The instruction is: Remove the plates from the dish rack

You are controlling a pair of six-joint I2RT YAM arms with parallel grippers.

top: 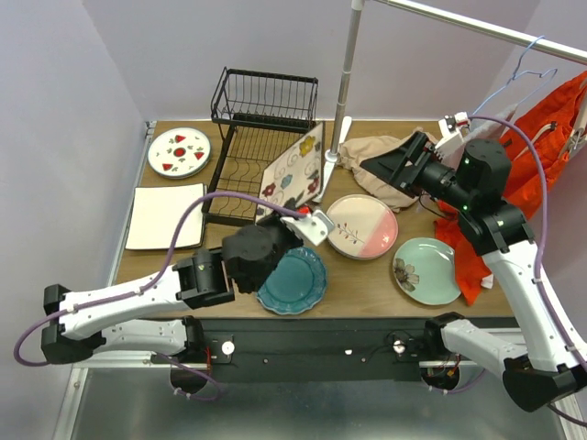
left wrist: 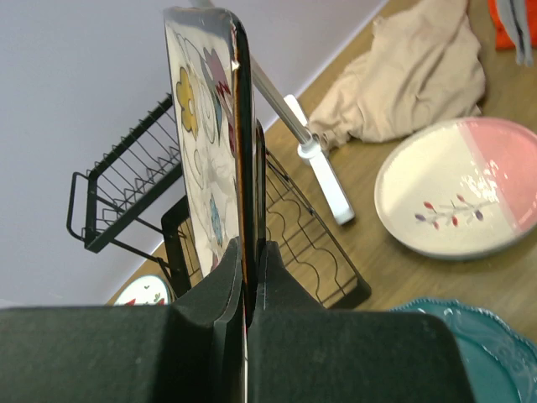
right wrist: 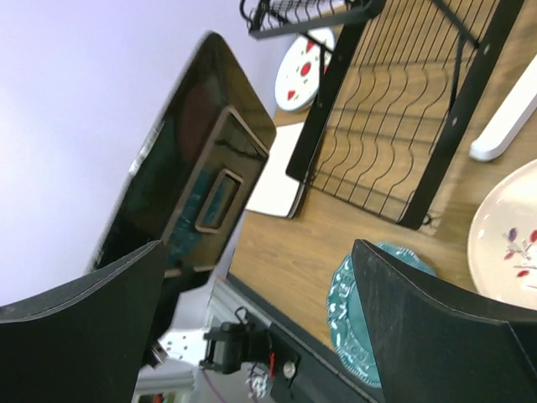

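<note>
A square floral plate with a dark back (top: 292, 170) is held on edge, tilted, in front of the black dish rack (top: 248, 174). My left gripper is shut on its edge; in the right wrist view the plate's dark back (right wrist: 197, 168) fills the left side. My right gripper (top: 390, 167) hangs open over the beige cloth, its fingers (right wrist: 419, 311) wide apart with nothing between them. On the table lie a teal plate (top: 293, 282), a pink and cream plate (top: 360, 226) and a pale green plate (top: 427, 271). No plate shows in the rack.
A fruit-patterned round plate (top: 179, 152) and a white square plate (top: 165, 218) lie on the left. The rail's post (top: 345, 82) rises beside the rack. Beige cloth (top: 390, 163) and an orange garment (top: 541, 147) are at the right.
</note>
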